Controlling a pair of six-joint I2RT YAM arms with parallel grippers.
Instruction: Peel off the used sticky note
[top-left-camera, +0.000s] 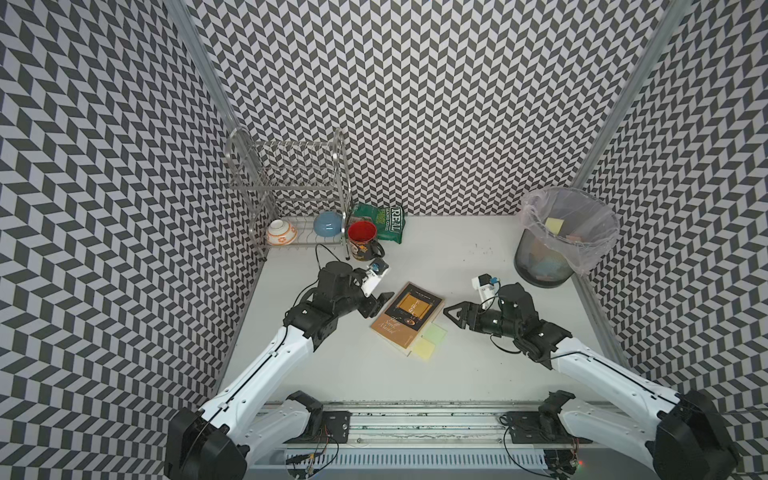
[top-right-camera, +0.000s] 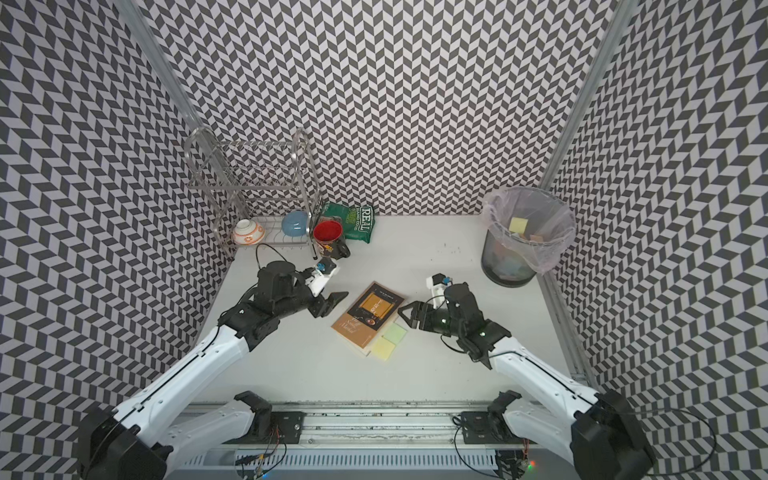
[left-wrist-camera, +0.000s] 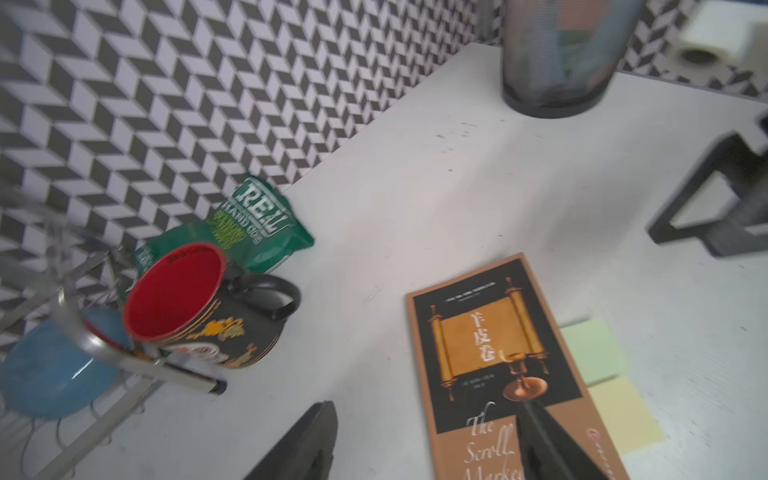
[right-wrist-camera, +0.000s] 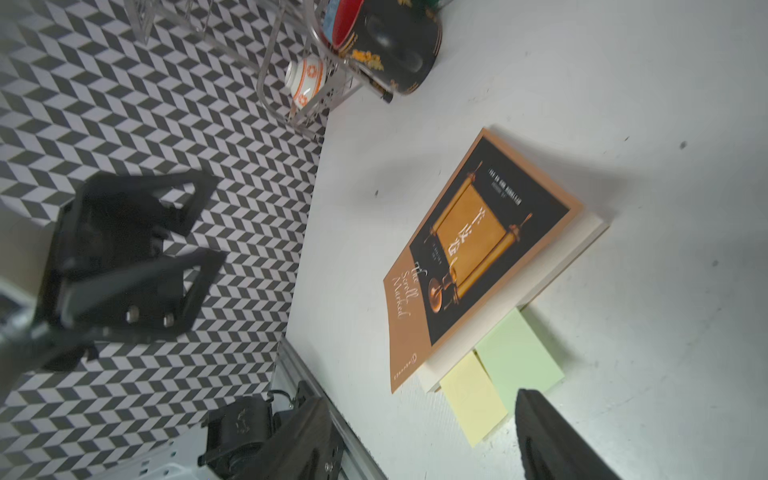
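A book (top-left-camera: 406, 318) lies with its cover up, titled The Scroll Marked. Green (right-wrist-camera: 518, 360) and yellow (right-wrist-camera: 472, 397) sticky notes stick out from its edge. My left gripper (top-left-camera: 377, 302) hangs just left of the book, fingers apart with nothing seen between them. My right gripper (top-left-camera: 457, 312) is just right of the book, also open and empty. In the bin (top-left-camera: 544, 264) at the back right a pale yellow note (top-left-camera: 553, 225) shows.
A wire rack with bowls (top-left-camera: 327, 224) stands at the back left, beside a red-lined mug (top-left-camera: 364, 240) and a green bag (top-left-camera: 388, 216). The table between book and bin is clear.
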